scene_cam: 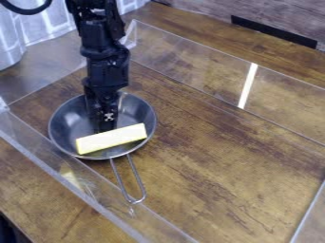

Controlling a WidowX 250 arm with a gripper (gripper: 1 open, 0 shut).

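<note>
A dark metal pan (72, 121) with a long wire handle pointing toward the front rests on the wooden surface at the left. Inside it, toward the front, lies a pale yellow block (112, 139). My black gripper (105, 107) reaches down into the back of the pan, behind the block. Its fingertips are small and partly hidden, so how far apart they are is unclear.
The wooden counter (222, 161) is clear to the right of the pan. Transparent walls border the workspace on the left, back and right. A crumpled light covering stands at the back left.
</note>
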